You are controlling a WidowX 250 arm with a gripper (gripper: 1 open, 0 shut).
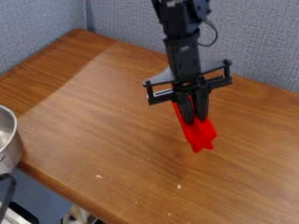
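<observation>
My black gripper (191,112) hangs in the upper middle of the camera view, pointing down over the right half of the wooden table. It is shut on a red object (198,135), whose lower end sticks out below the fingers at a tilt. The fingers hide part of the red object, and I cannot tell whether it touches the table.
A silver pot (5,140) stands at the left edge, partly out of view. Grey padded walls line the back. The middle of the table is clear; its front-left edge drops to a cluttered dark area at the lower left.
</observation>
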